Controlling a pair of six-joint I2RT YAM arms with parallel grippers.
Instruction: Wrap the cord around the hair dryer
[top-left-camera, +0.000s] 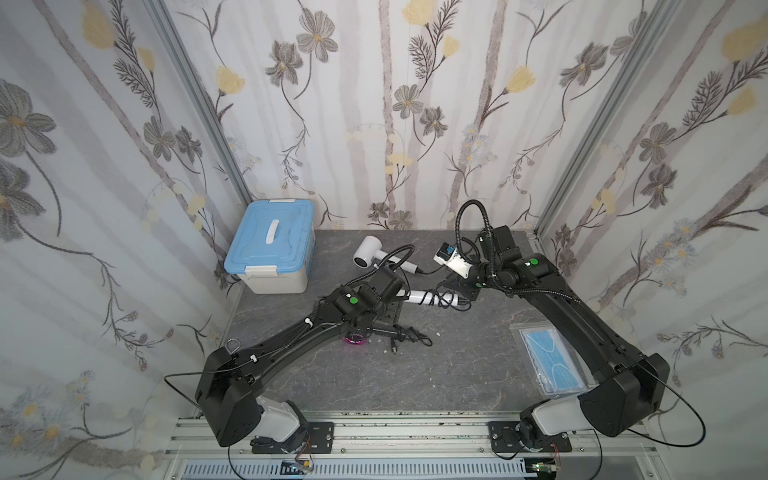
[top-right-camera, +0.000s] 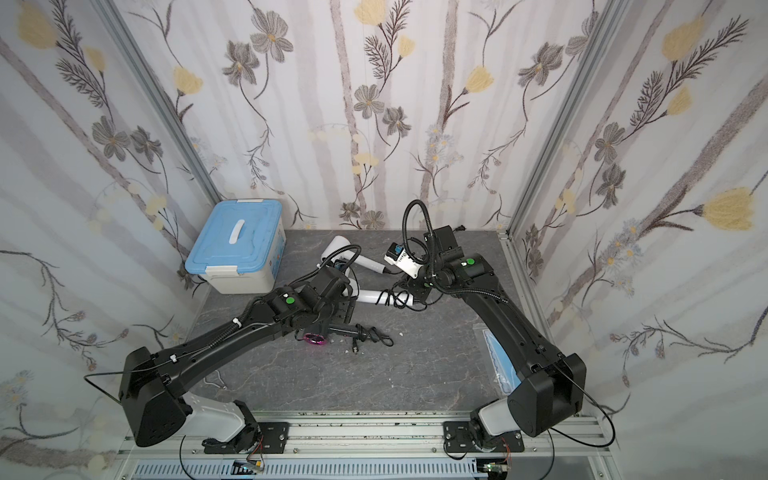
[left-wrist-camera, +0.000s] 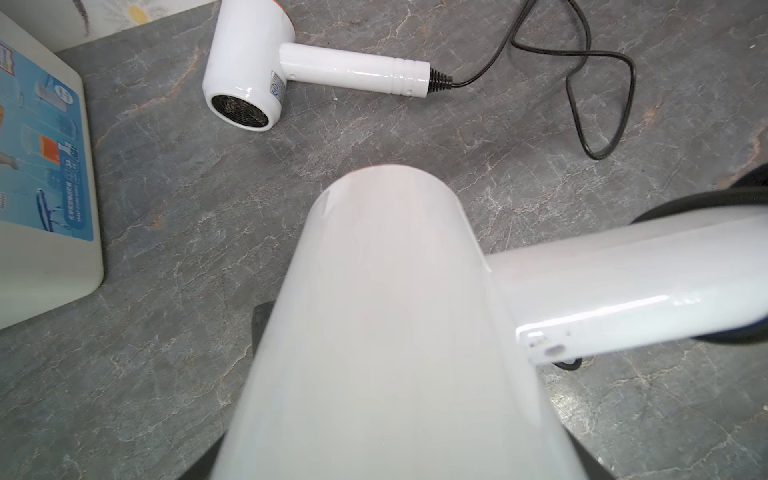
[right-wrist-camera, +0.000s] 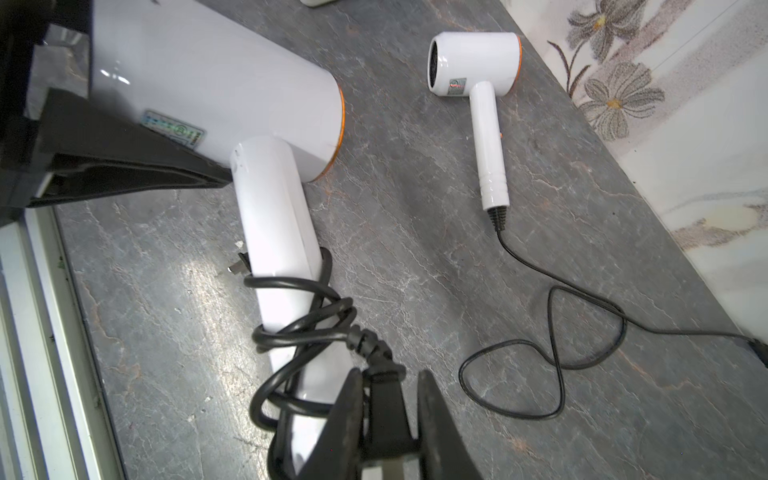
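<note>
A white hair dryer (left-wrist-camera: 392, 320) lies across my left gripper (top-left-camera: 390, 300). In the right wrist view a black left finger (right-wrist-camera: 136, 152) rests along its barrel; the left wrist view hides most of the fingers behind the barrel, so how firmly they press does not show. Black cord (right-wrist-camera: 300, 340) loops several times around the dryer's white handle (right-wrist-camera: 272, 216). Beside the handle's lower end, my right gripper is shut on the black plug (right-wrist-camera: 386, 412) of that cord.
Another white hair dryer (right-wrist-camera: 480, 64) lies at the back, its loose cord (right-wrist-camera: 560, 352) spread on the table. A dark dryer with a pink ring (top-left-camera: 354, 340) lies nearer the front. The blue-lidded box (top-left-camera: 272, 232) stands back left; a mask packet (top-left-camera: 552, 360) lies right.
</note>
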